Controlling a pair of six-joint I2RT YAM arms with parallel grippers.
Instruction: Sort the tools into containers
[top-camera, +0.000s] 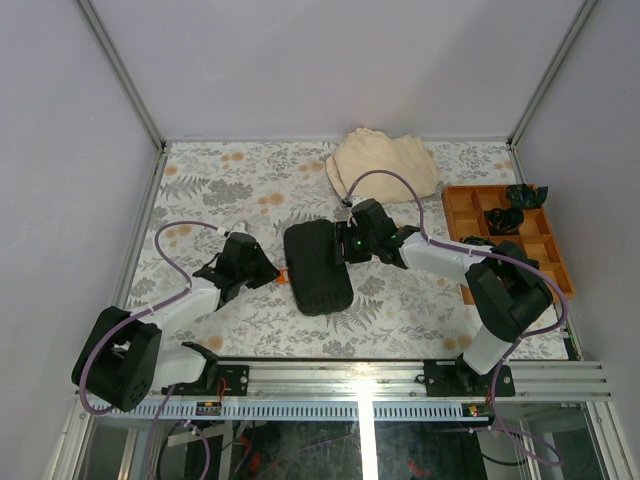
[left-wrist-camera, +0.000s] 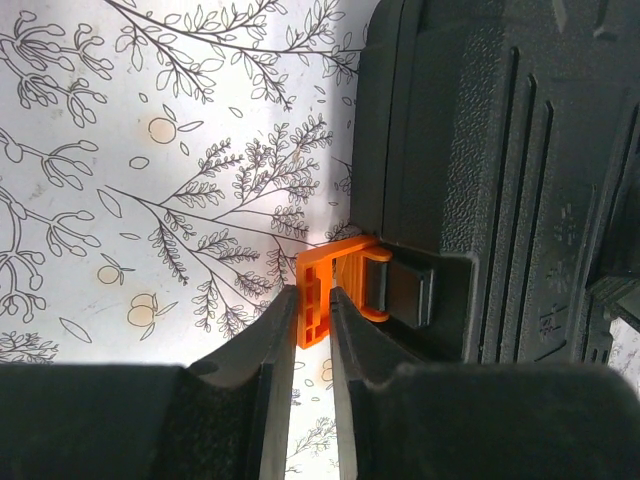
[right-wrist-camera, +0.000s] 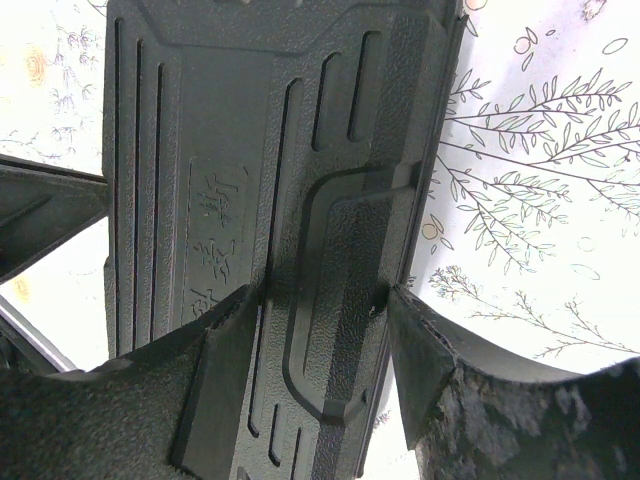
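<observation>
A closed black tool case (top-camera: 315, 275) lies at the table's middle between both grippers. In the left wrist view, its orange latch (left-wrist-camera: 306, 285) sticks out from the case's side. My left gripper is part open at that latch, its fingertips a small gap apart around the latch's outer edge; whether they press on it does not show. My right gripper is shut on the case, one finger on the ribbed face (right-wrist-camera: 225, 200) and the other at its side edge. Any tools inside the case are hidden.
An orange compartment tray (top-camera: 462, 213) with dark items in it stands at the right, partly under the right arm. A beige cloth (top-camera: 385, 160) lies crumpled at the back. The back left of the patterned table (top-camera: 215, 180) is clear.
</observation>
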